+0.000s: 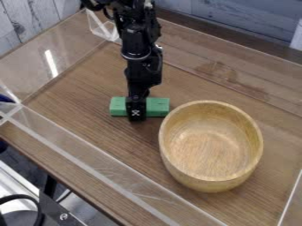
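Observation:
My black gripper point(137, 104) reaches down from the top of the view onto a green block point(158, 106) lying on the wooden table point(83, 150). Its fingertips are at the middle of the block. I cannot tell from this view whether they are closed on it. To the lower right of the block sits an empty light wooden bowl point(210, 152).
A clear plastic-looking strip runs along the table's left edge. Dark cables lie at the bottom left. The table is clear at the back right and to the left of the block.

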